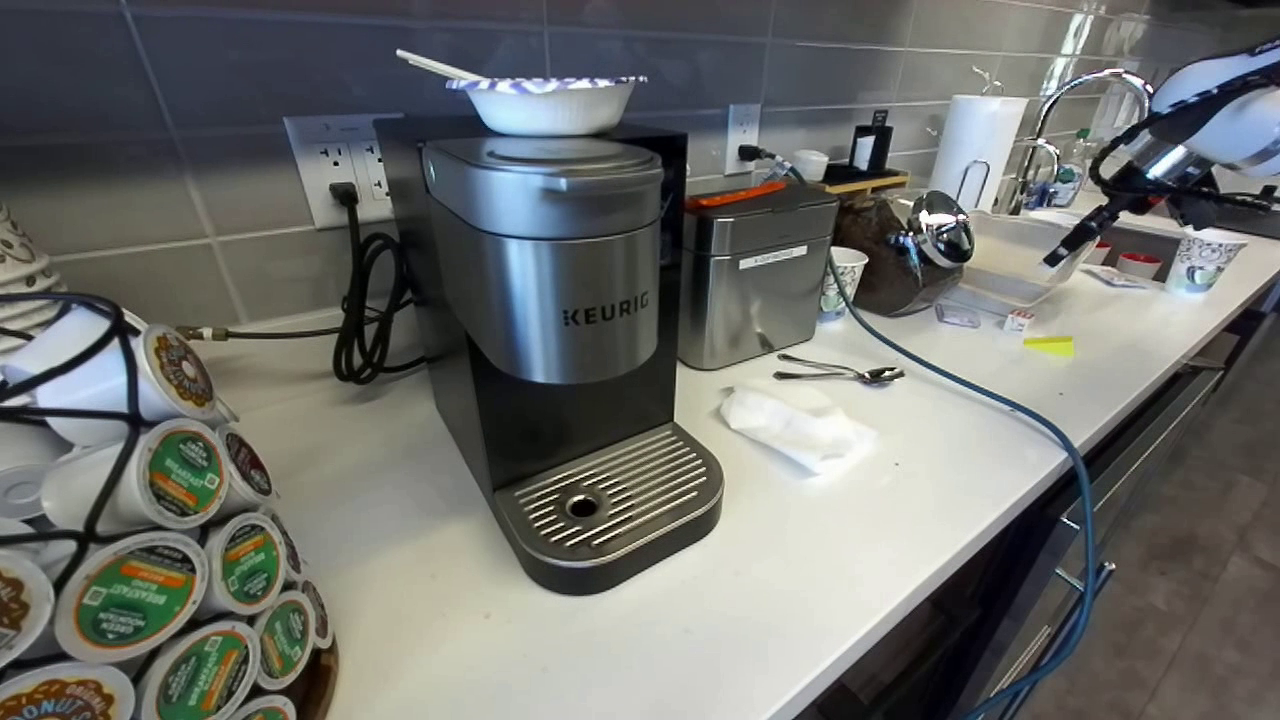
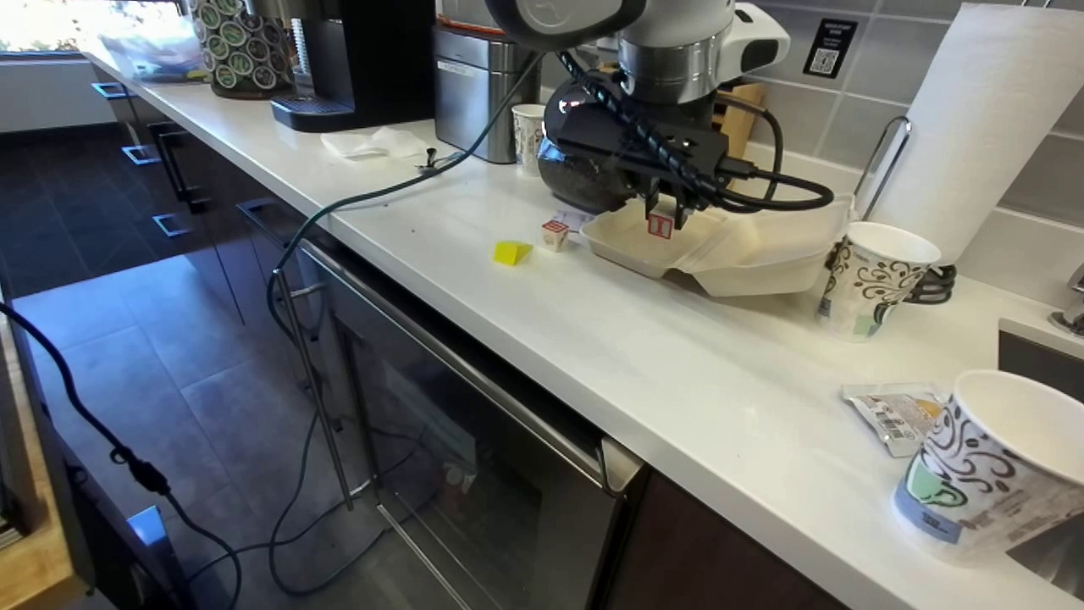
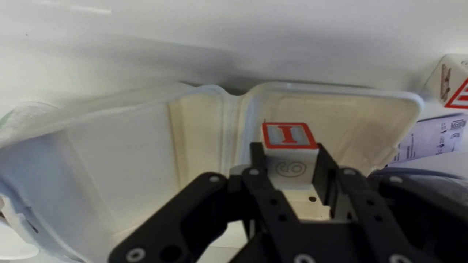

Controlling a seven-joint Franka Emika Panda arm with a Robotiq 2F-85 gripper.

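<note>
A white letter block with a red "I" in a red frame is pinched between the dark fingers of my gripper. In exterior view 2 the block hangs over the open takeout container, below my wrist. From the wrist view, it is above the container's smaller, right-hand tray. A second block with red marks rests on the counter beside the container, near a yellow block-like piece. In exterior view 1 my gripper appears at the far right, and its block cannot be made out.
A dark glass jar stands just behind the container. Paper cups and a packet lie toward the sink side. A blue cable crosses the counter. The front strip of counter beside the container is clear.
</note>
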